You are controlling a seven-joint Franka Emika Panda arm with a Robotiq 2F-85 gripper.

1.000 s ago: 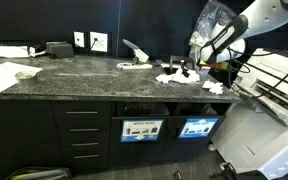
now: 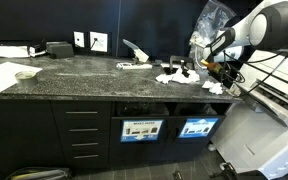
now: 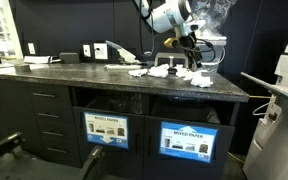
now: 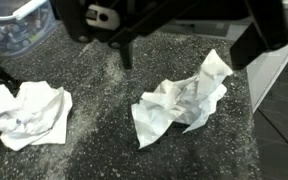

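In the wrist view a crumpled white paper point(image 4: 181, 103) lies on the dark speckled counter. My gripper is above it, its dark fingers spread wide with nothing between them. A second crumpled paper point(image 4: 34, 118) rests at the left of that view. From the side, my gripper point(image 2: 224, 72) hangs low over the right end of the counter, close above a white paper point(image 2: 214, 87). More crumpled white paper point(image 2: 174, 76) lies to its left. The other exterior view shows a paper point(image 3: 200, 79) near the counter's right edge.
A clear plastic container point(image 4: 14, 28) stands at the wrist view's upper left. Below the counter are two open compartments with "mixed paper" labels point(image 3: 187, 140). A round dish point(image 2: 25, 74) sits far left; the counter's middle point(image 2: 94, 80) is largely clear.
The arm has come down and slightly rightward in exterior view 1, bringing my gripper nearer the paper at the counter's right end. The papers look unmoved.
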